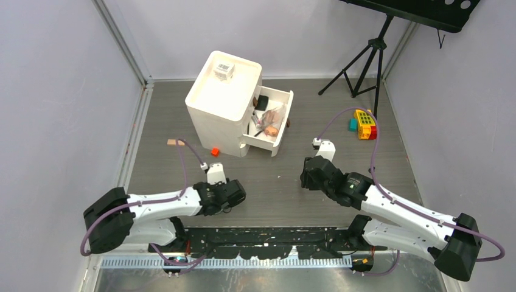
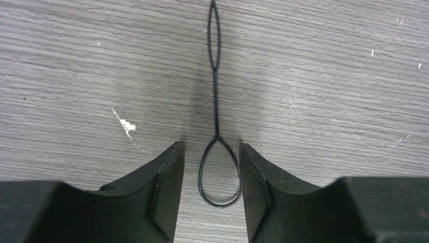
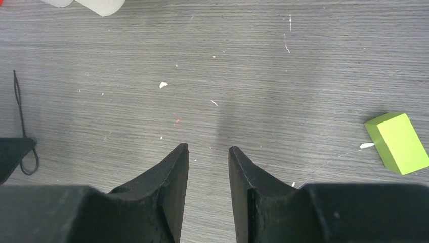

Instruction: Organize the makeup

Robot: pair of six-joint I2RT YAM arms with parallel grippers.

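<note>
A white makeup cabinet (image 1: 219, 97) stands at the back centre with its drawer (image 1: 274, 143) pulled out, holding several small items and a clear bag. A thin black looped band (image 2: 216, 106) lies on the floor under my left gripper; the fingers stand apart over its wide loop, holding nothing visible. The band (image 3: 20, 106) also shows at the left of the right wrist view. My right gripper stands open over bare floor, right of centre, nothing between its fingers.
A small orange block (image 1: 215, 151) and a tan piece (image 1: 173, 142) lie near the cabinet. A yellow toy (image 1: 364, 121), a teal block (image 1: 353, 125) and a black stand (image 1: 377, 45) are at the back right. A green block (image 3: 394, 139) lies near my right gripper. The centre floor is clear.
</note>
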